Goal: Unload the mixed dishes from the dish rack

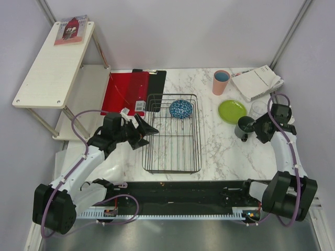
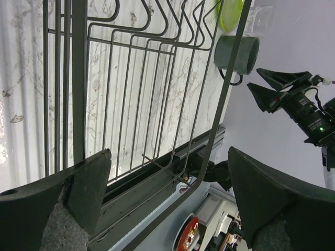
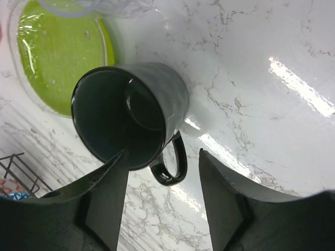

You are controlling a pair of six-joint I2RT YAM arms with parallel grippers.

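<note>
On the counter's right side a dark green mug (image 1: pixel 244 127) stands upright, its handle toward the front. Just right of it my right gripper (image 1: pixel 261 129) is open and apart from it. In the right wrist view the mug (image 3: pixel 175 91) lies beyond the parted fingertips, with nothing between them. The wire dish rack (image 1: pixel 172 171) holds a blue patterned bowl (image 1: pixel 180 109) at its back. At the rack's left side, my left gripper (image 1: pixel 150 135) hangs open and empty. A green plate (image 1: pixel 232 111), a pink cup (image 1: pixel 220 82) and a clear glass (image 1: pixel 258 109) stand on the counter.
White papers (image 1: pixel 257 82) lie at the back right. A red folder (image 1: pixel 124 91) and a black clipboard (image 1: pixel 156 83) lie behind the rack, to the left. A white shelf (image 1: pixel 55 73) stands at far left. Bare counter lies between rack and mug.
</note>
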